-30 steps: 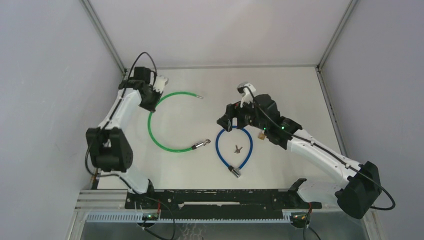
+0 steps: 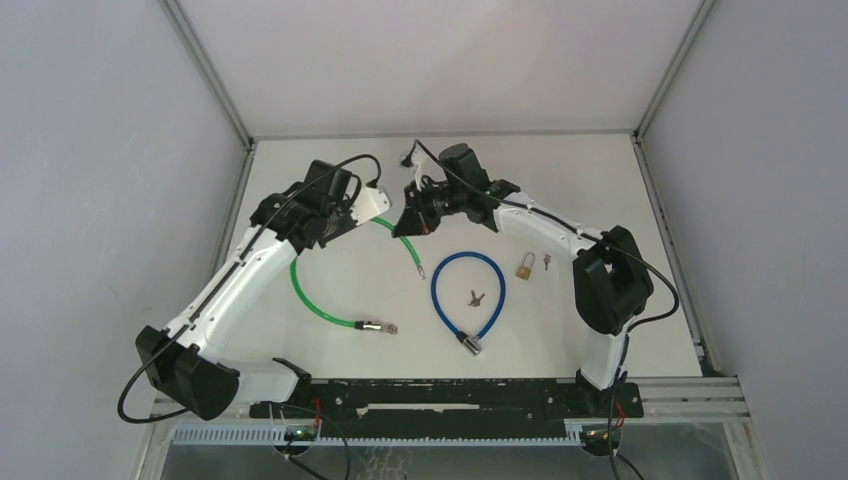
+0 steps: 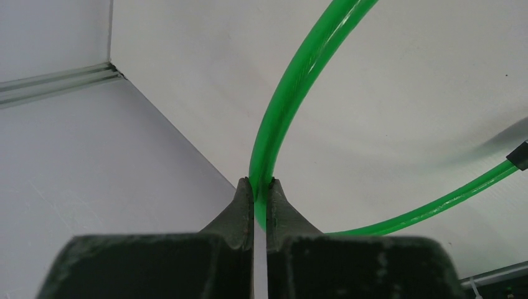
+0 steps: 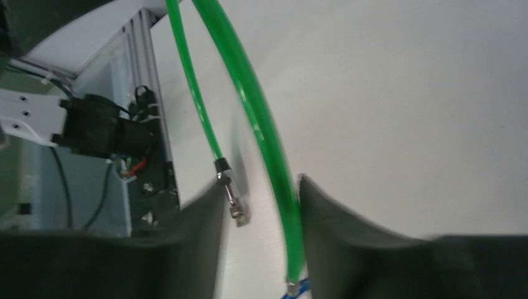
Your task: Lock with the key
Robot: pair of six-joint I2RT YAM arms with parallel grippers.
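Note:
The green cable lock (image 2: 320, 312) curves over the left half of the table, its silver lock end (image 2: 377, 327) at the front. In the left wrist view, my left gripper is shut on the green cable (image 3: 289, 93), which runs between its fingertips. My right gripper is part open around the cable's other end (image 4: 274, 156); the cable lies close to the right-hand finger (image 4: 320, 212), with a gap to the other. Small keys (image 2: 476, 299) lie inside the blue cable lock's loop.
The blue cable lock (image 2: 502, 285) lies looped at the table's middle. To its right rest a brass padlock (image 2: 524, 270) and a small key (image 2: 547, 262). Bare table lies at the right and back.
The left gripper has moved right and forward, and the green cable has shifted with it, its free end swinging toward the front. The right gripper has moved left to the cable.

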